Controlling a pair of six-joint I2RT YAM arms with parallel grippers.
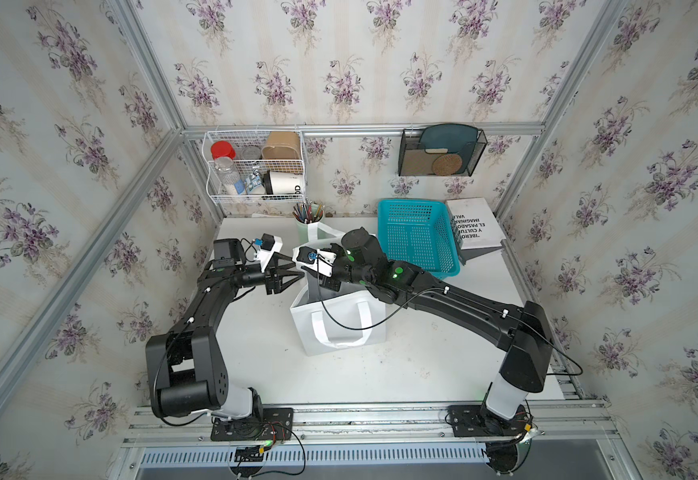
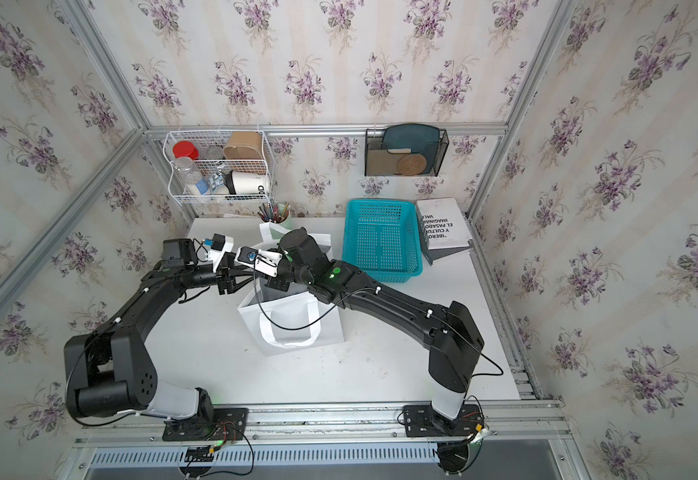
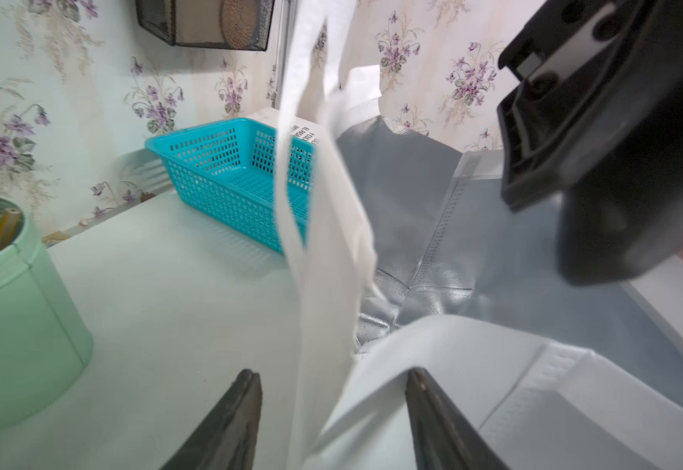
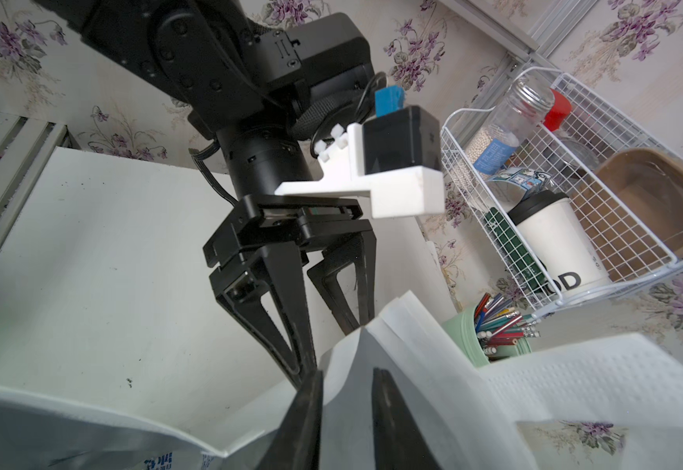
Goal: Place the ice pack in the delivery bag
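The delivery bag [image 1: 337, 328] stands upright on the table, white outside with a silver lining [image 3: 474, 227], its mouth uncovered. At its left rim, my left gripper has its fingers apart, with a white edge of the bag showing between them. My right gripper hangs over the mouth from the other side; a narrow gap separates its fingers, and the bag's wall shows behind it. Blue print [image 4: 157, 462] shows inside the bag at the bottom of the right wrist view; it may belong to the ice pack, whose shape is cut off there.
A green pencil cup [image 3: 20, 313] stands close behind the bag. The turquoise basket [image 1: 417, 236] and a book [image 1: 475, 224] are at the back right. A white wire rack [image 1: 254, 165] hangs at the back left. The front table is clear.
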